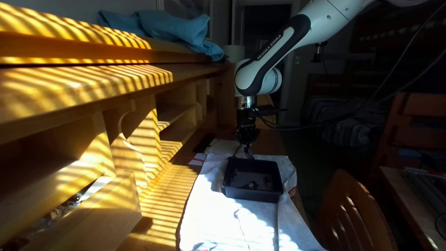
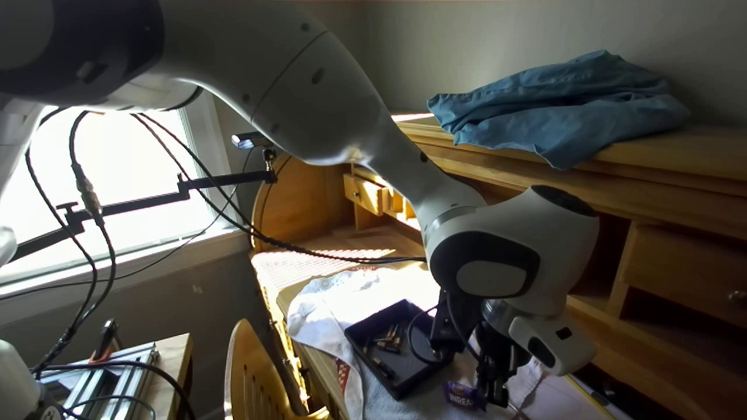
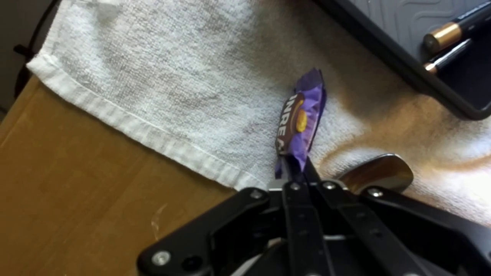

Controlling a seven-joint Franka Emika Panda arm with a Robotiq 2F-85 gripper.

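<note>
A small purple-wrapped candy bar (image 3: pixel 301 117) extends from the tips of my gripper in the wrist view. The gripper is shut, with the wrapper's near end pinched at its fingertips. In exterior view 2 the candy bar (image 2: pixel 462 396) shows beside the dark gripper (image 2: pixel 495 398), its lettering facing that camera. From exterior view 1 the gripper (image 1: pixel 246 146) points down just behind the black tray (image 1: pixel 253 193), with only a faint patch of purple under it. Whether the candy touches the towel is hard to tell.
Several dark, gold-banded cylinders (image 3: pixel 444 37) lie in the tray. A shiny spoon-like piece (image 3: pixel 382 172) rests on the white towel (image 3: pixel 184 78), right of the fingers. Wooden shelving (image 1: pixel 179 121) borders one side; a chair (image 1: pixel 355 213) stands at the other. Bare towel lies in front of the tray.
</note>
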